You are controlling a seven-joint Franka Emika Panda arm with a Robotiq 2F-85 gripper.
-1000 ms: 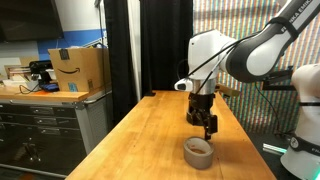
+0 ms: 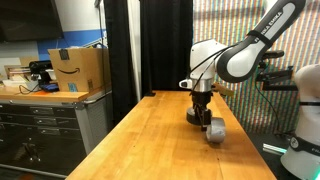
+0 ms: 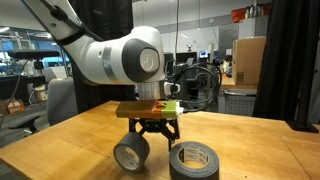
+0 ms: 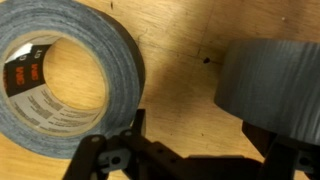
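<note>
Two grey tape rolls are on the wooden table. One lies flat, with its ring and inner label showing at the left of the wrist view. The other is at the right of that view with its curved side toward the camera; in exterior view 2 this second roll is up on its edge, perhaps tilted. Low between the two rolls, my gripper is open, with bare table showing in its gap. One finger is close to the flat roll; whether either finger touches a roll, I cannot tell.
The long wooden table is clear to the left of the rolls in exterior view 1. A cardboard box stands on the far cabinet. An office chair is behind the arm in exterior view 2.
In exterior view 1, the nearer roll has gone from lying low to more upright, shifting right and away from the camera.
</note>
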